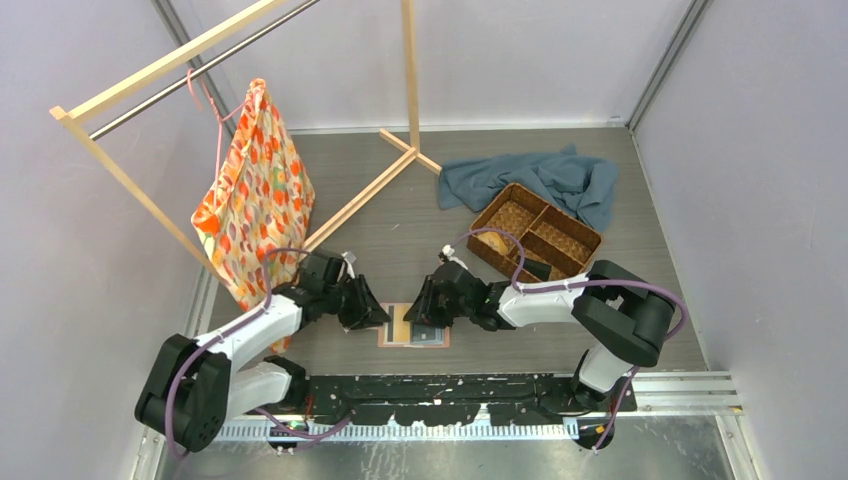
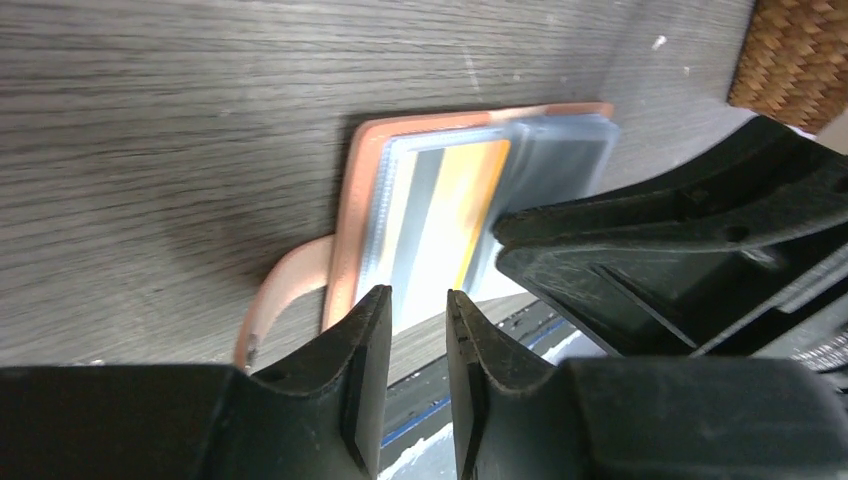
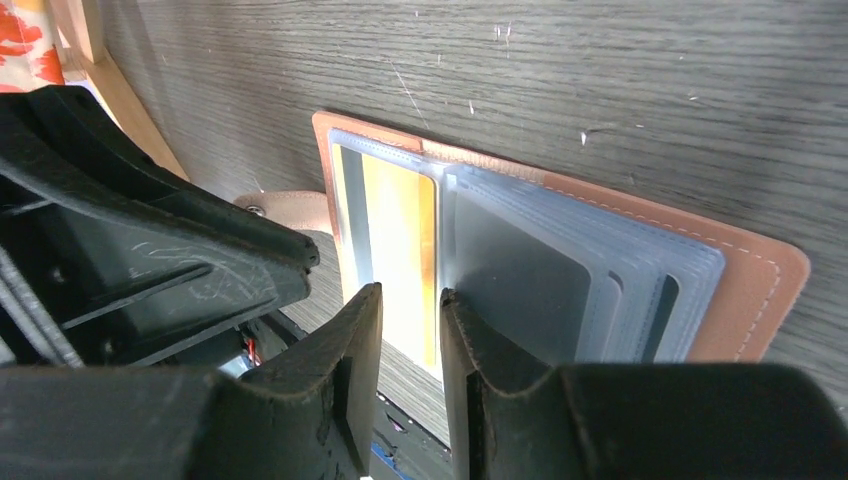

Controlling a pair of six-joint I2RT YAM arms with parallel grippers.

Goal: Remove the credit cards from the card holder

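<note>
An open pink leather card holder (image 1: 440, 342) with plastic sleeves lies flat on the table. A yellow-and-white card (image 3: 395, 250) sits in its left part, and dark bluish sleeves (image 3: 525, 270) fill the right. My left gripper is at the holder's left edge, its fingertips a small gap apart, nothing visible between them. My right gripper hovers over the middle of the holder, fingers part open at the edge between the yellow card and the sleeves; whether it touches them is unclear.
A wicker basket (image 1: 565, 235) and a blue cloth (image 1: 530, 175) lie at the back right. A floral fabric bag (image 1: 250, 200) hangs from a wooden rack on the left. The table behind the holder is clear.
</note>
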